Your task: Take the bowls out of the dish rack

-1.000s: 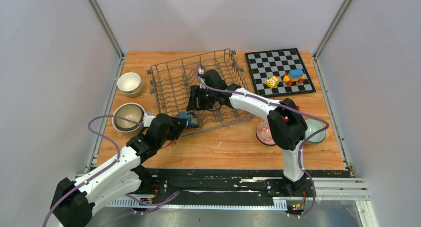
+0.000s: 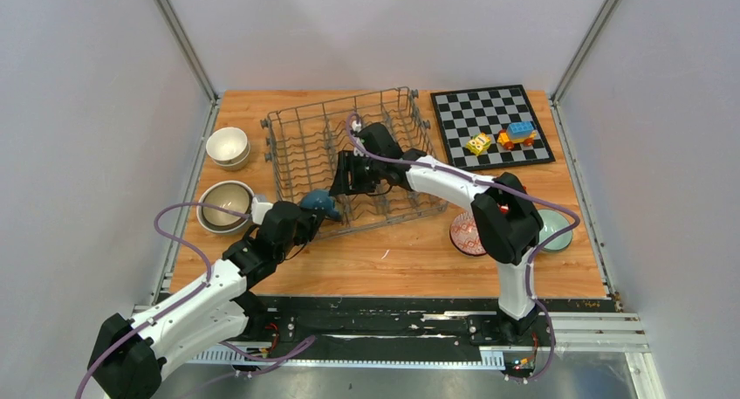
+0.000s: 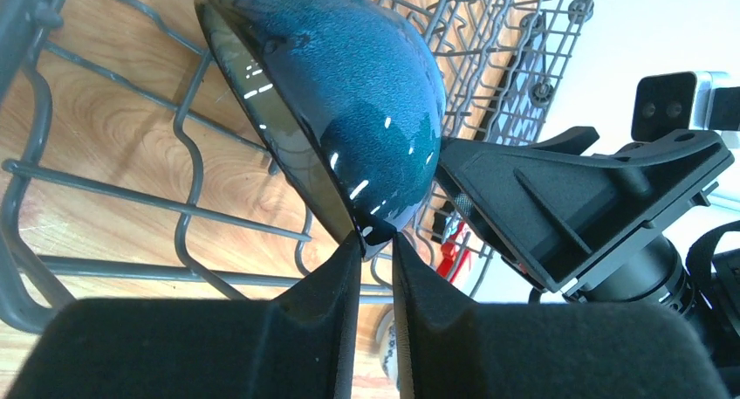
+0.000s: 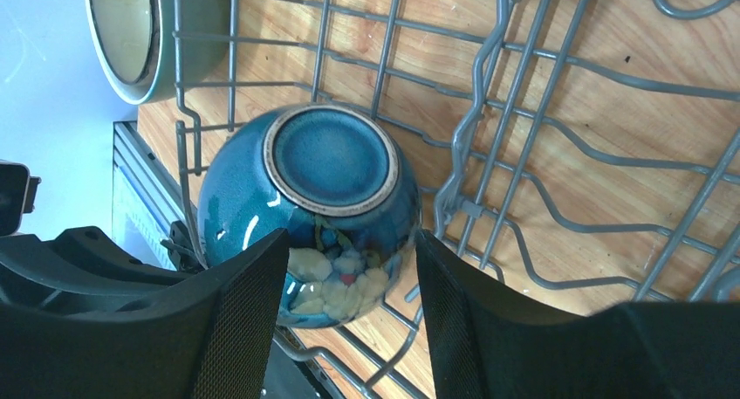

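A glossy blue bowl [image 2: 319,202] sits tilted in the near left part of the wire dish rack [image 2: 305,122]. The left gripper [image 2: 319,221] reaches it from the near left; in the left wrist view a narrow gap separates its fingertips, with the rim of the blue bowl [image 3: 358,93] at that gap. Whether the fingers grip the rim is unclear. From the other side comes the right gripper [image 2: 335,189], its fingers beside the bowl's outer wall. Seen from the right wrist, its fingers [image 4: 253,303] stand wide apart, the bowl's foot ring and base beyond them.
Left of the rack are nested bowls [image 2: 226,207] and white bowls [image 2: 229,147]. A red patterned bowl [image 2: 465,233] and a green bowl [image 2: 556,229] are at right, partly behind the right arm. A chessboard [image 2: 462,111] with toys lies at back right. The front table middle is clear.
The blue bowl has turned and shifted slightly left; more of its blue outside shows from above. Both arms stay almost where they were.
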